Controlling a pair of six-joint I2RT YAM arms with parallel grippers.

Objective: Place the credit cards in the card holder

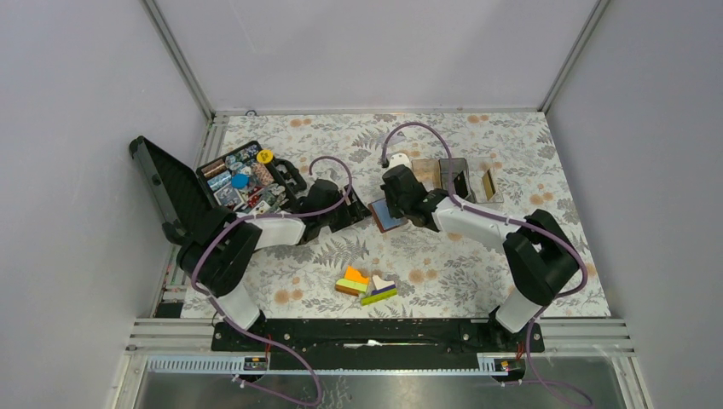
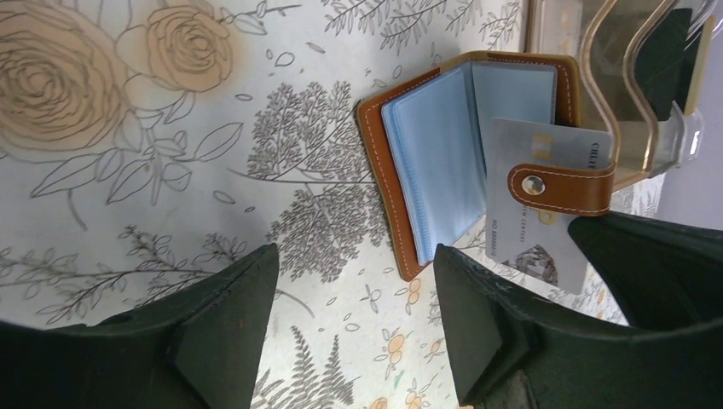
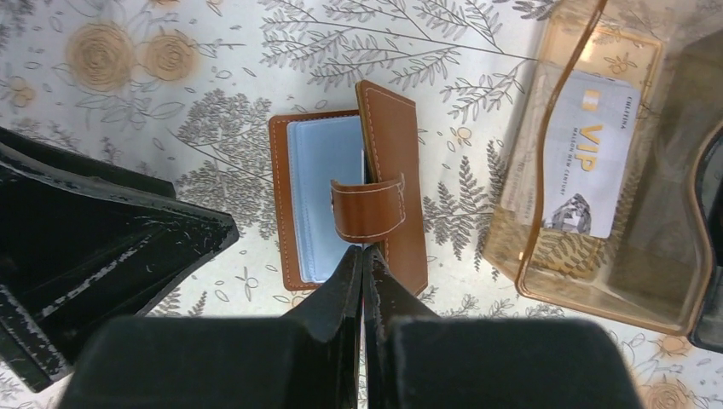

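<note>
The brown leather card holder lies open on the table, with pale blue sleeves (image 2: 430, 162) and a snap strap (image 2: 558, 187); in the left wrist view a silver card (image 2: 533, 256) sits under the strap. My right gripper is shut at the strap's edge; nothing clearly shows between its fingers. My left gripper is open beside the holder, nothing between its fingers. Another silver card (image 3: 584, 153) lies in a clear container (image 3: 631, 298) to the holder's right.
An open black case (image 1: 166, 187) full of items stands at the left. Several coloured blocks (image 1: 367, 290) lie at the front middle. The floral table is clear around them.
</note>
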